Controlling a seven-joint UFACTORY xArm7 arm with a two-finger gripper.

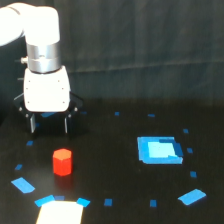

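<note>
A red block with a hexagonal outline stands on the dark table at the left. Behind and above it hangs my gripper, its two thin dark fingers spread apart and nothing visible between them. The gripper sits slightly left of the block and does not touch it. On the right lies a blue-bordered square with a pale, almost white middle.
Blue tape strips and small blue marks dot the table. A bright pale object is cut off by the bottom edge. The table between the red block and the blue square is clear.
</note>
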